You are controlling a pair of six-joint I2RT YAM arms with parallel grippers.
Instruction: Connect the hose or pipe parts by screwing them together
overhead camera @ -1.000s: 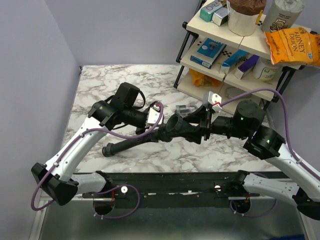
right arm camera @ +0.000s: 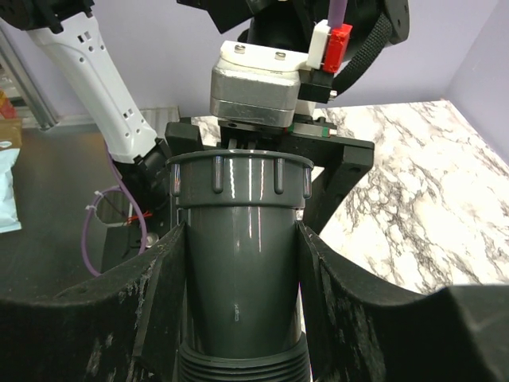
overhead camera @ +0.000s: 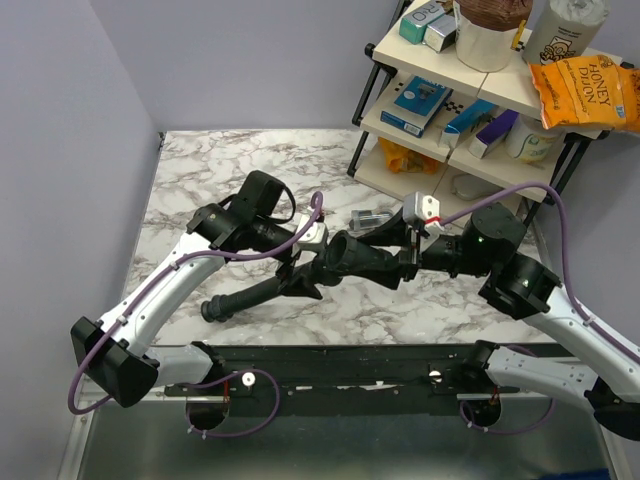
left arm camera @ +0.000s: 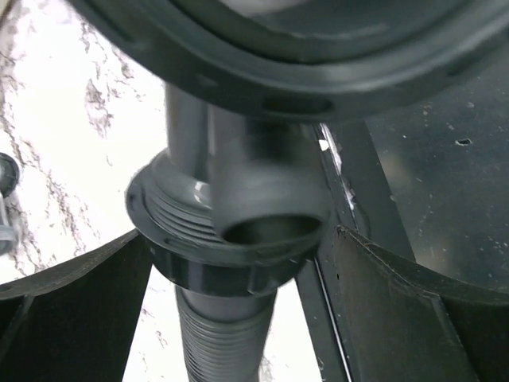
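Note:
A dark ribbed hose [overhead camera: 240, 298] lies across the marble table, rising to a fitting [overhead camera: 360, 257] held by my right gripper [overhead camera: 390, 260] at mid-table. In the right wrist view the shut fingers grip that cylindrical fitting [right arm camera: 238, 278], with a lugged rim on top. My left gripper [overhead camera: 298, 275] is open beside the hose. Its fingers straddle a ribbed collar [left arm camera: 231, 267] in the left wrist view, where the large rim [left arm camera: 278, 99] looms above the collar. Whether the two pieces are joined I cannot tell.
A small clear cylindrical object [overhead camera: 372, 218] lies behind the grippers. A tiered shelf [overhead camera: 400, 175] with boxes and bags fills the back right. Bare marble [overhead camera: 210, 150] is free at the back left; a dark table edge [overhead camera: 330, 355] runs along the front.
My left gripper has shifted slightly downward and right in the top view since about a second ago. The right arm has moved slightly left since a second ago, still gripping the fitting.

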